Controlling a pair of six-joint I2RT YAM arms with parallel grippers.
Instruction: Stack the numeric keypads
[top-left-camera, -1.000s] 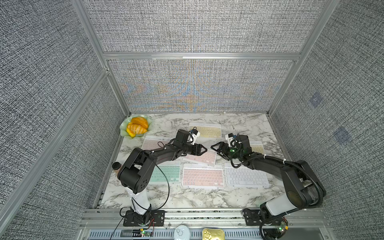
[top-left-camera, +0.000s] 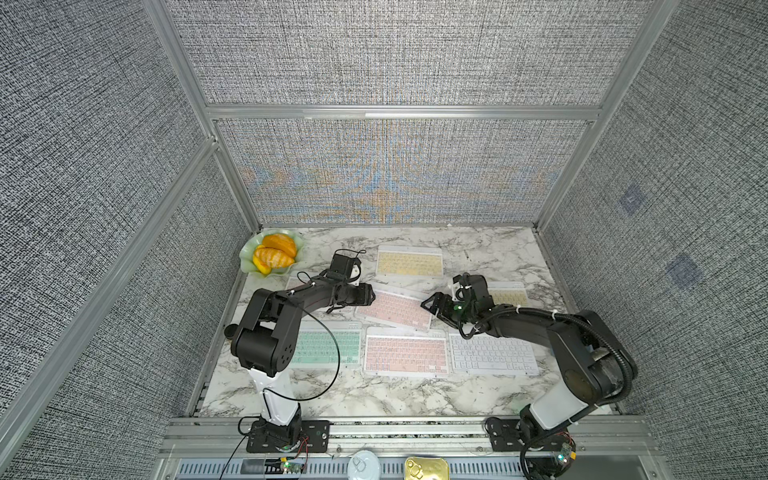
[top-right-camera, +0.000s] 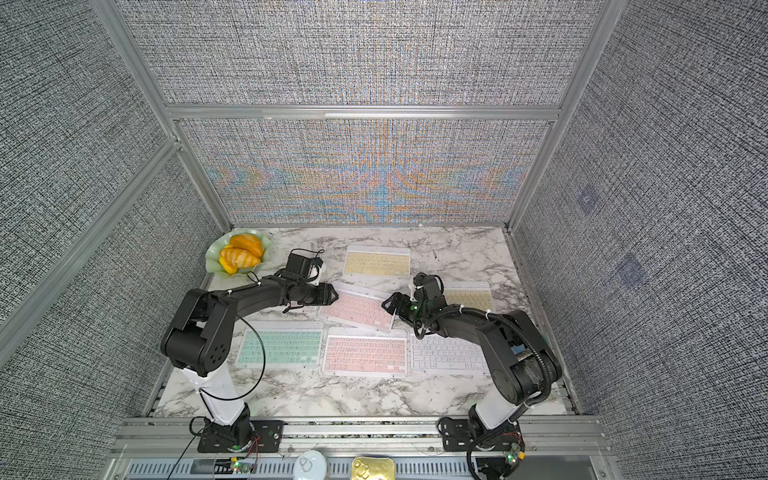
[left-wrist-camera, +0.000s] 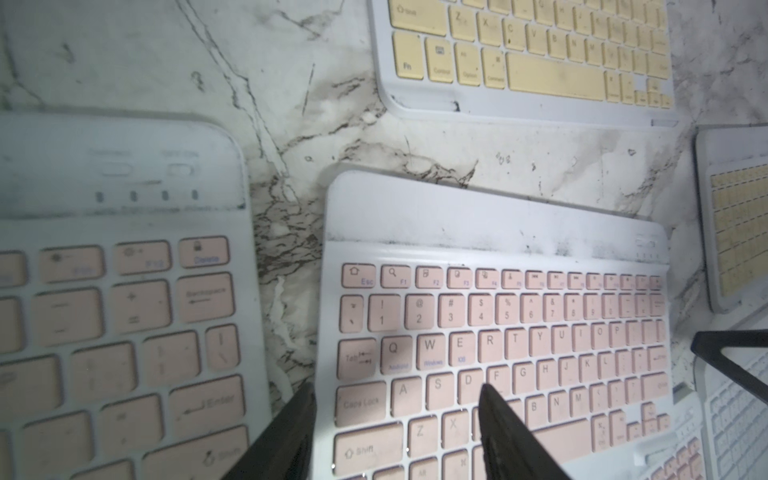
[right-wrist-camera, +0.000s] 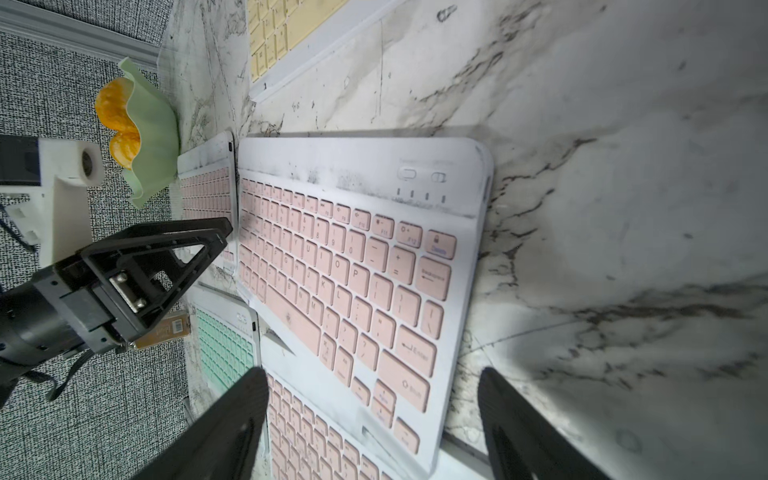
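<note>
A pink-keyed keyboard (top-left-camera: 396, 309) lies slightly rotated in the middle of the table. Over its left end is my left gripper (top-left-camera: 369, 296); in the left wrist view its fingers (left-wrist-camera: 280, 440) stand apart with keys visible below, and whether they touch the keyboard is unclear. My right gripper (top-left-camera: 425, 302) is at the right end, its fingers (right-wrist-camera: 512, 424) apart and bare. Another pink keyboard (top-left-camera: 406, 356) lies in front, close to the rotated one. A third pink keyboard (left-wrist-camera: 120, 320) is to the left, mostly behind my left arm in the top left view.
Green (top-left-camera: 332, 348) and white keyboards (top-left-camera: 493, 353) flank the front pink one. One yellow keyboard (top-left-camera: 409, 262) lies behind; another yellow keyboard (top-left-camera: 512, 292) is partly hidden by my right arm. A dish of yellow items (top-left-camera: 272, 252) stands back left. The back right table is clear.
My left gripper has moved left, from over the middle pink keyboard to its left end. My right gripper has moved down. The keyboards look unmoved.
</note>
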